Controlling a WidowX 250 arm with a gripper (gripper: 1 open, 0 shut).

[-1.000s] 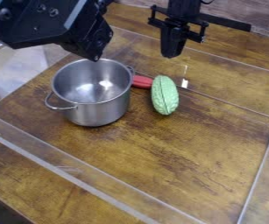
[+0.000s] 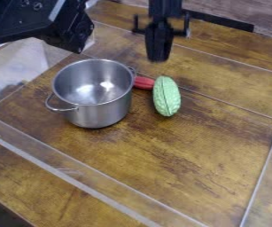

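Observation:
A steel pot with side handles stands left of centre on the wooden table, empty inside. To its right lies a pale green oblong vegetable, with a red item behind it, partly hidden. The black gripper hangs at the top middle, above and behind these objects and apart from them. It is motion-blurred, so its fingers are unclear.
A large black robot part fills the top left. Clear plastic edging runs along the left and right sides of the work area. The right and front of the table are clear.
The gripper at the top has shifted left from where it was and now looks blurred. The pot and vegetable have not moved.

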